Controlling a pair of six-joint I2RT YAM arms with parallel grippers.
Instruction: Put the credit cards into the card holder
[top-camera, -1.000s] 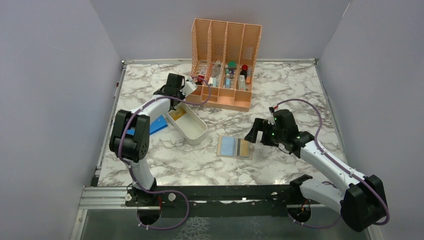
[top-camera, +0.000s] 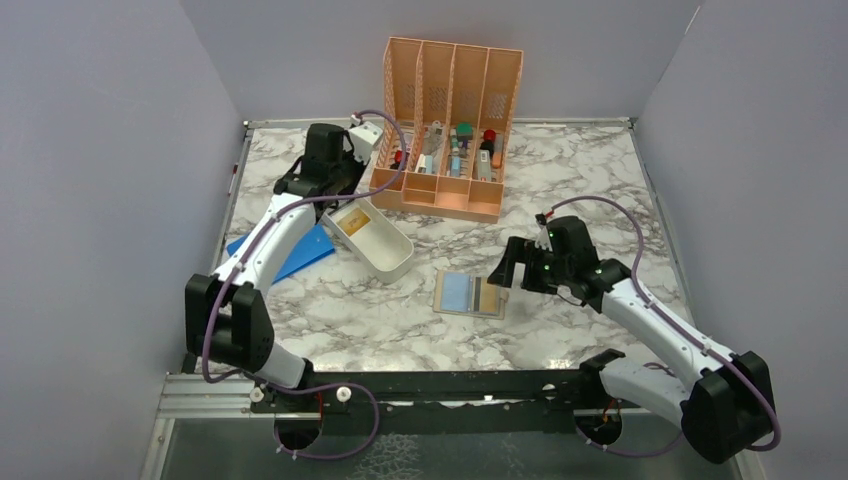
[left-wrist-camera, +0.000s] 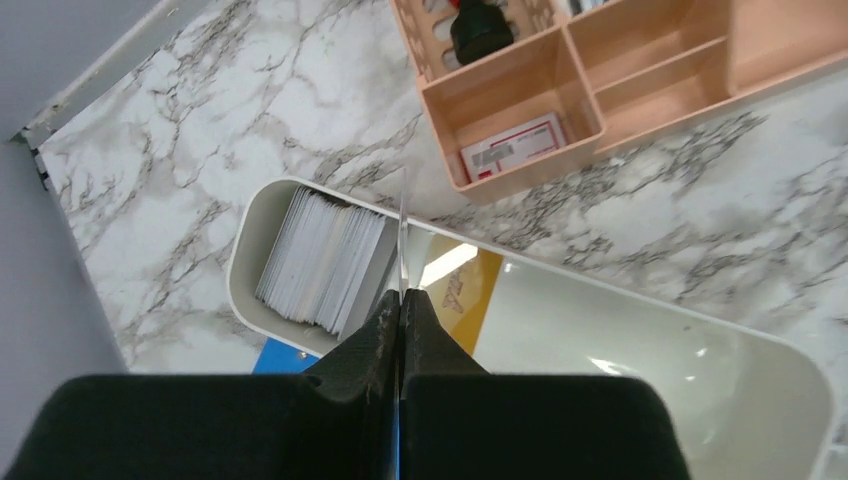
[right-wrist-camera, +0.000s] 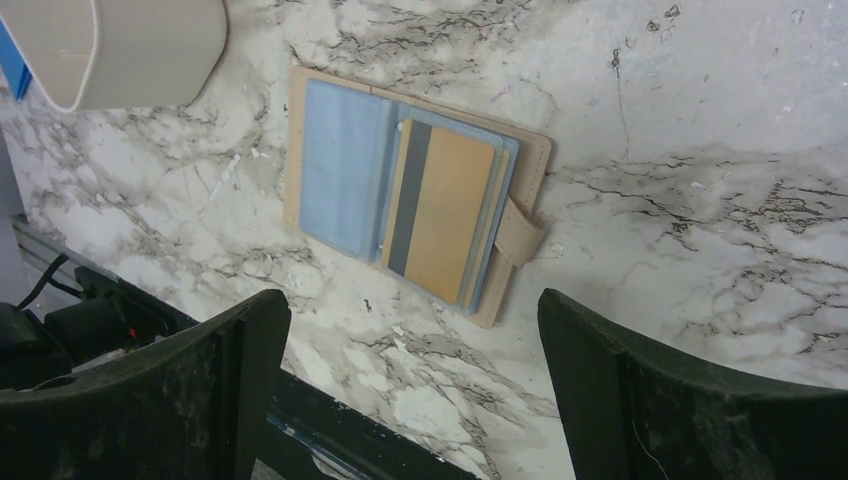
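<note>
In the left wrist view, my left gripper is shut on a thin credit card (left-wrist-camera: 403, 240), which shows edge-on beyond the fingertips. Behind it is the white bin (left-wrist-camera: 660, 305); a row of upright cards (left-wrist-camera: 318, 255) is packed in one end and a yellow card (left-wrist-camera: 463, 290) lies on its floor. The open card holder (right-wrist-camera: 345, 165), tan outside with blue sleeves, lies flat on the table, a gold card (right-wrist-camera: 445, 215) on its right half. Above the holder my right gripper stands open, nothing between its fingers.
An orange compartment organizer (top-camera: 450, 199) with several small items stands at the back, close to the bin. A blue flat object (top-camera: 303, 252) lies left of the bin. Bare marble table surrounds the card holder.
The bin has shifted very slightly. The right arm and the card holder stay put.
</note>
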